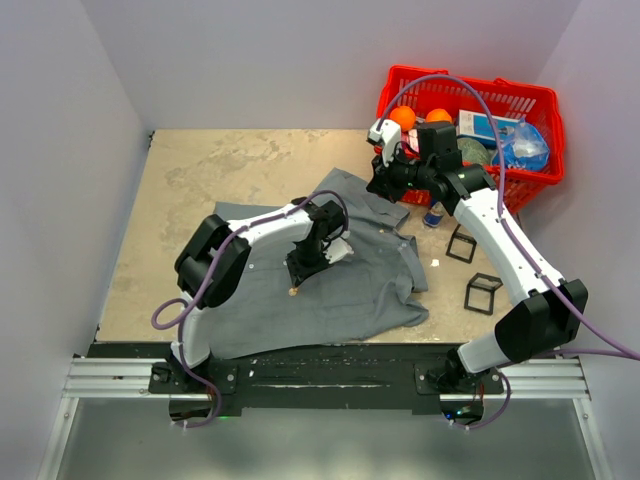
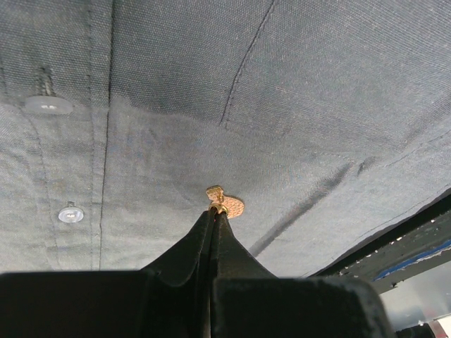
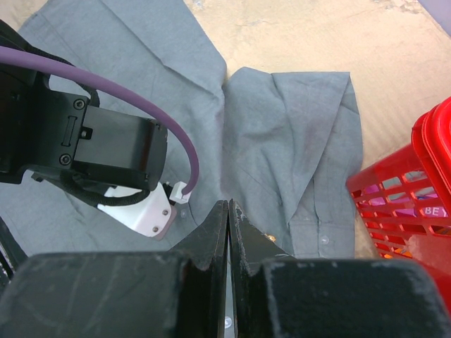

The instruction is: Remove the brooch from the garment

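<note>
A blue-grey garment (image 1: 355, 305) with buttons lies spread on the table. On it is the small gold brooch (image 2: 231, 205), which also shows in the top view as a gold spot just below the left gripper (image 1: 295, 284). In the left wrist view, the left gripper is shut with its tips against the brooch's lower edge, covering part of it. Whether they pinch any of it, I cannot tell. My right gripper is shut with nothing visible between its fingers, away from the brooch near the garment's upper right part and the basket.
A red basket (image 1: 552, 135) holding oranges and packages stands at the back right. A can (image 1: 433, 215) and two dark frames (image 1: 482, 294) are on the table to the right of the garment. Bare table (image 1: 180, 180) shows at the upper left.
</note>
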